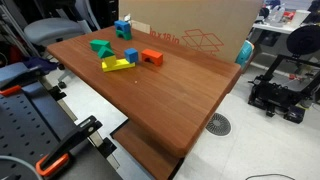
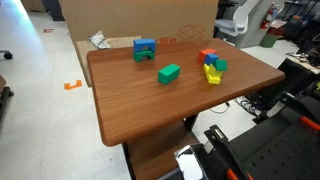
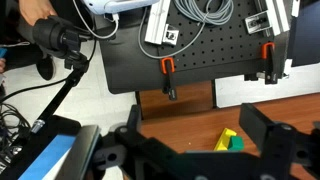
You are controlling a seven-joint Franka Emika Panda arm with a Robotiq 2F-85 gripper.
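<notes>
In the wrist view, my gripper faces down, its dark fingers wide apart at the bottom with nothing between them. Beyond the gap, a yellow block [image 3: 226, 138] and a green block [image 3: 237, 144] lie on the wooden table. Exterior view 1 has an orange block [image 1: 152, 57], a blue block [image 1: 130, 55], a yellow block [image 1: 115, 63] and a green block [image 1: 101, 49] grouped on the table [image 1: 175, 95]. Farther back, another blue block [image 1: 122, 27] stands by a green block. In exterior view 2, a lone green block [image 2: 169, 74] sits mid-table.
A cardboard panel [image 1: 205, 25] stands along the table's back edge. Beside the table lies a black mounting plate [image 3: 225, 65] with clamps and a coiled grey cable [image 3: 205, 12]. Much of the wooden tabletop is bare.
</notes>
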